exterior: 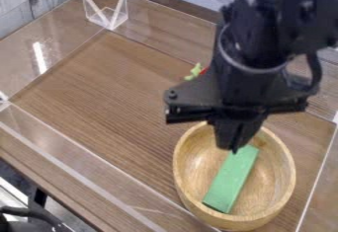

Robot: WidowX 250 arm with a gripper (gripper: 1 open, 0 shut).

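Note:
The dark gripper [235,137] hangs large over the right half of the view, its fingertips pointing down at the upper part of a round wooden bowl [191,173]. It looks shut, with nothing seen between its fingers. A green rectangular block [231,179] lies in the bowl, just below the fingertips; whether they touch it cannot be told.
The bare wooden surface [93,88] is clear to the left. A clear bracket-like piece [109,11] stands at the back left. A small red and green item [196,72] is partly hidden behind the gripper.

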